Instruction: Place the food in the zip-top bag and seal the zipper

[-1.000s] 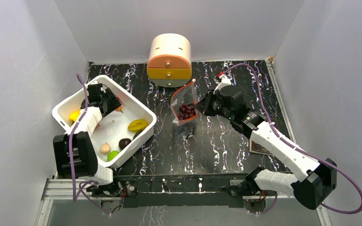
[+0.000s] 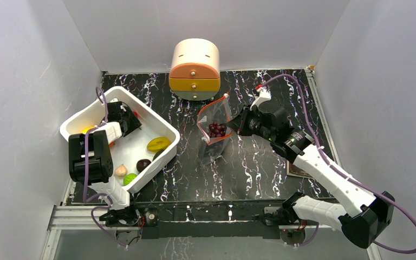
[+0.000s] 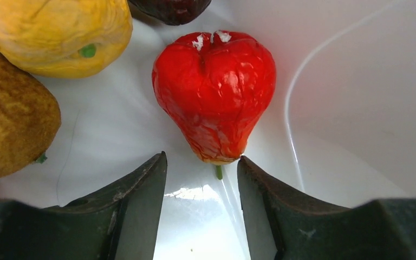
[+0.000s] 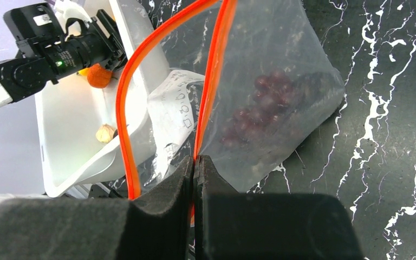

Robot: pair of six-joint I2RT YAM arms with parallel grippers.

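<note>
My left gripper is part open over a red pepper (image 3: 214, 92) in the white bin (image 2: 168, 130), fingertips either side of its stem end, with a yellow vegetable (image 3: 49, 32) and a brown one (image 3: 11, 114) beside it. My right gripper is shut on the orange-edged rim of the zip bag (image 4: 303, 43), which stands open on the table with dark red grapes (image 4: 271, 103) inside.
The bin also holds a yellow fruit (image 2: 158, 144), a dark round item (image 2: 143, 165), a green one (image 2: 130, 179) and a pale bulb (image 2: 121, 170). A small drawer box (image 2: 194, 62) stands at the back. The front middle of the table (image 2: 244, 179) is clear.
My left gripper has shifted slightly within the bin. My right arm has moved a little, and the bag's rim with it.
</note>
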